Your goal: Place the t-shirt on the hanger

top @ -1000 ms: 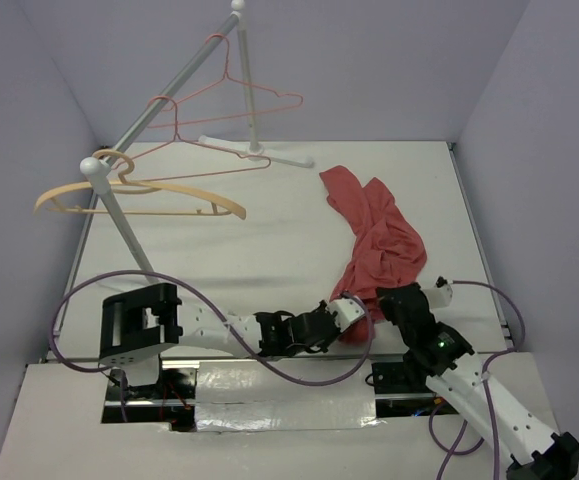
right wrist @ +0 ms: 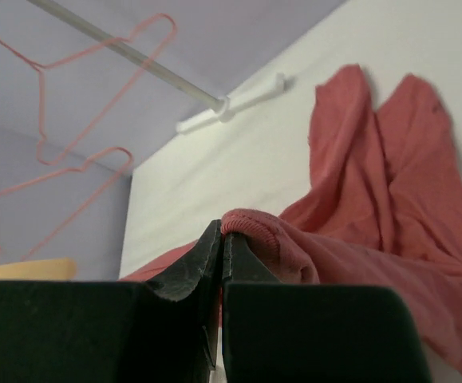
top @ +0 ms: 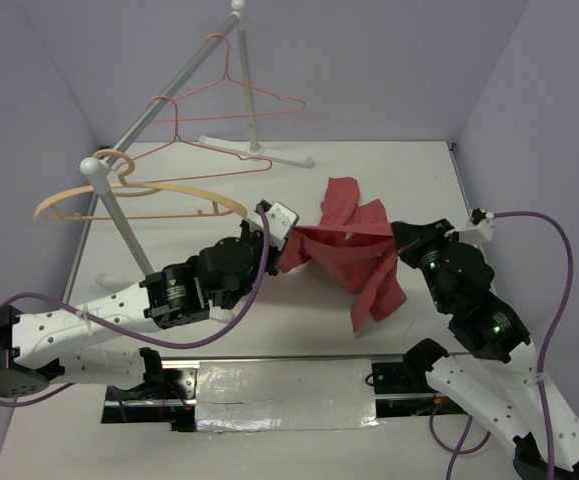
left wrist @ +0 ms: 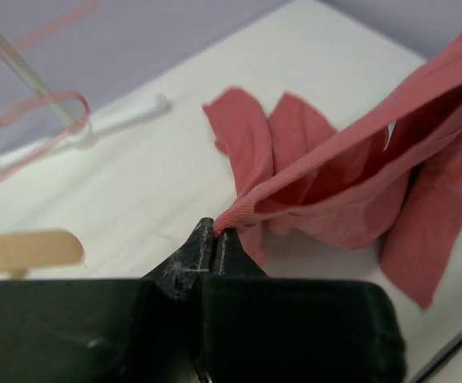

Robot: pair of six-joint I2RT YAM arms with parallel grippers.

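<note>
The red t shirt point(top: 354, 265) is lifted between both grippers, its neckline stretched taut across the gap while the rest hangs and trails on the white table. My left gripper is shut on one side of the neckline. My right gripper is shut at the other end, red fabric at its fingertips. In the top view the wooden hanger point(top: 144, 188) hangs on the rack beside my left gripper; its end shows at the left in the left wrist view.
The white rack point(top: 179, 75) stands on the left, with two pink wire hangers point(top: 209, 150) behind the wooden one. Walls close in the sides and back. Bare table point(top: 424, 175) lies around the shirt.
Both grippers have risen from the table's front edge, lifting the shirt and stretching it between them.
</note>
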